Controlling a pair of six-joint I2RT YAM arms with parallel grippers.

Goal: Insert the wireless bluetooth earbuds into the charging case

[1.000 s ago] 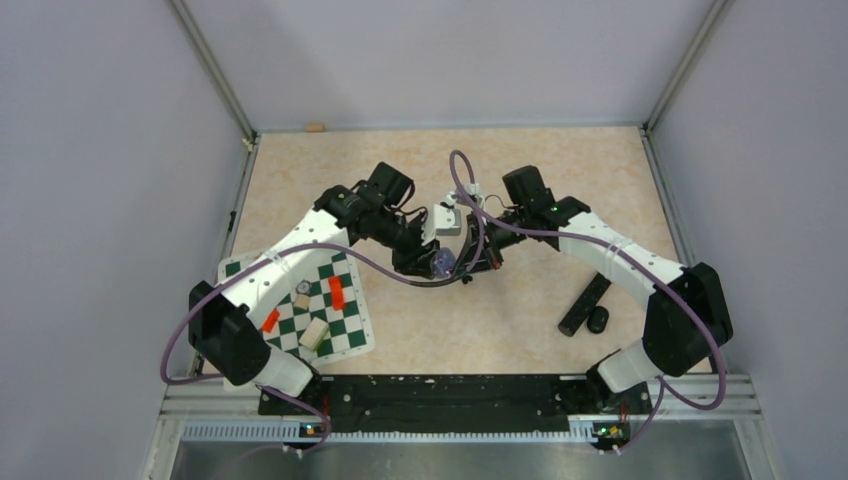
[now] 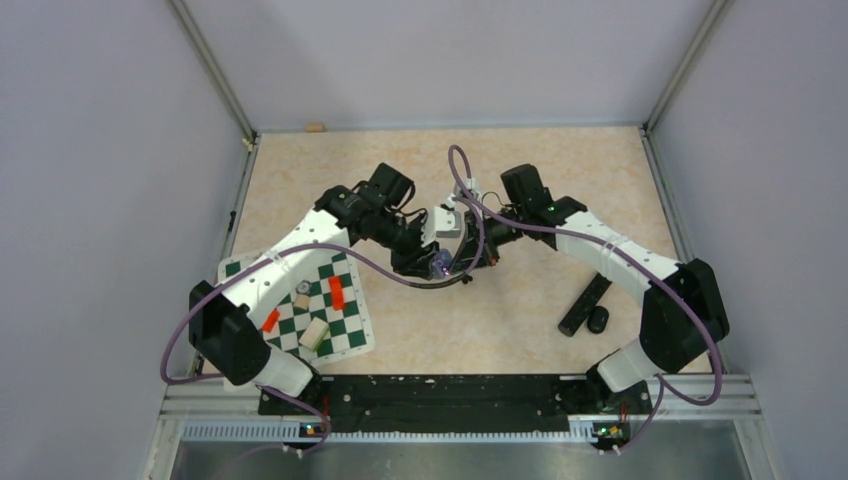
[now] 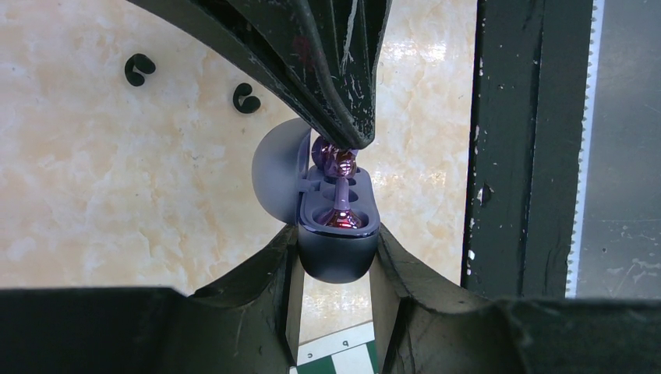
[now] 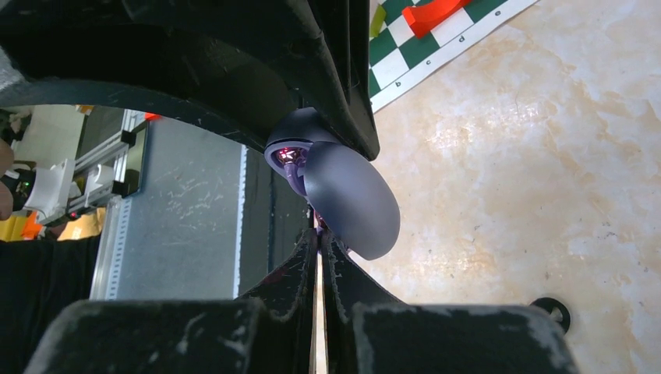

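Observation:
The grey-purple charging case has its rounded lid swung open, and my left gripper is shut on the case body. Inside, one shiny pink-purple earbud sits in the nearer hollow. A second earbud is at the other hollow, right below the fingertips of my right gripper. Those fingertips are together and seem to touch this earbud; nothing clearly shows between them. From the right wrist, the lid hides most of that earbud, so how deep it sits cannot be told.
A green-and-white checkered board with small blocks lies at the left. To the right are a long black bar and a small black object. Small black hook-shaped pieces lie on the table, whose front middle is bare.
The right gripper has shifted slightly leftward toward the case. My left gripper and the case look nearly still.

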